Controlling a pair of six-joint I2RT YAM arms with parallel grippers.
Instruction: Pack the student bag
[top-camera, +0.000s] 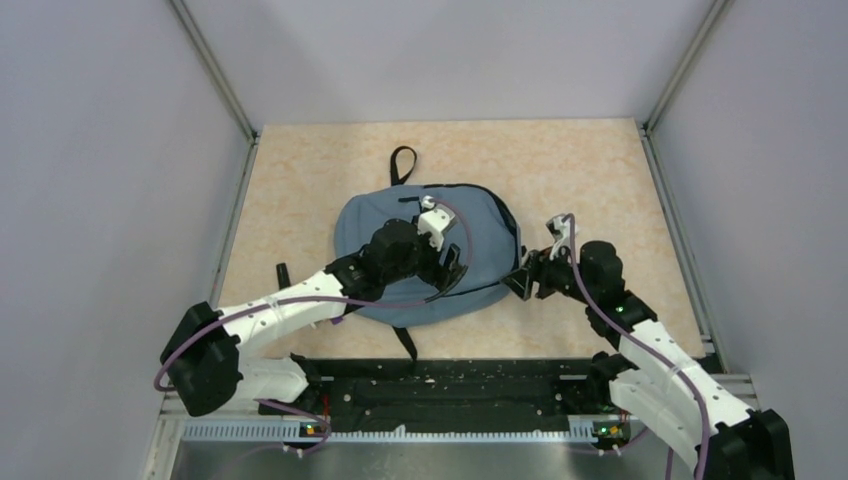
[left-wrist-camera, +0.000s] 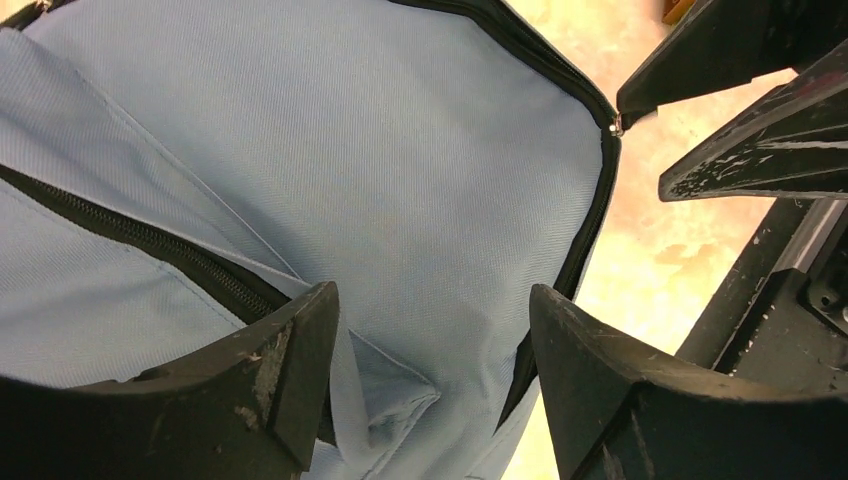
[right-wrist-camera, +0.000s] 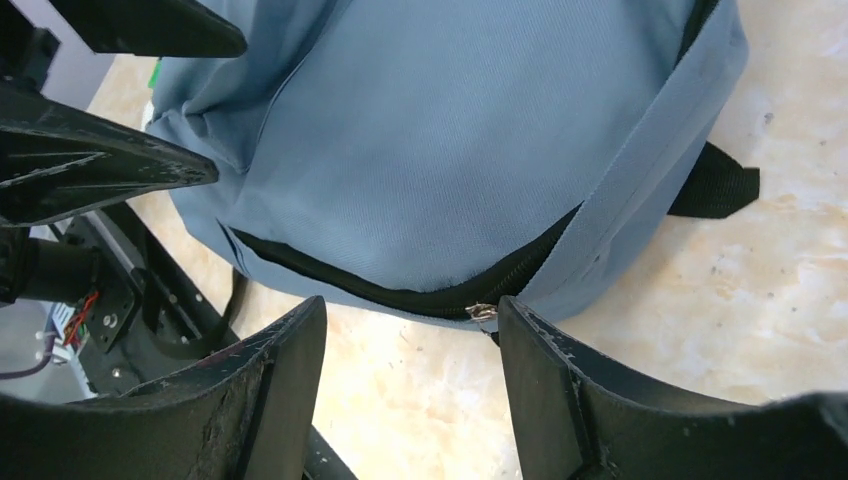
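A blue-grey bag (top-camera: 385, 206) with black zippers lies flat in the middle of the table. My left gripper (top-camera: 450, 280) hovers above its middle; in the left wrist view its fingers (left-wrist-camera: 290, 365) stand wide apart, with only bag fabric beneath. My right gripper (top-camera: 517, 283) is at the bag's right end. The right wrist view shows its fingers (right-wrist-camera: 270, 385) open, the metal zipper pull (right-wrist-camera: 482, 312) close by the tip of one of them. Whether they touch cannot be told. The black zipper (right-wrist-camera: 400, 297) curves along that end of the bag.
A black strap loop (top-camera: 403, 165) sticks out behind the bag, another strap (top-camera: 406, 343) in front. A dark slim item (top-camera: 282, 275) and a purple item (top-camera: 337, 320) lie left, partly behind my left arm. Table space is bare at the back right.
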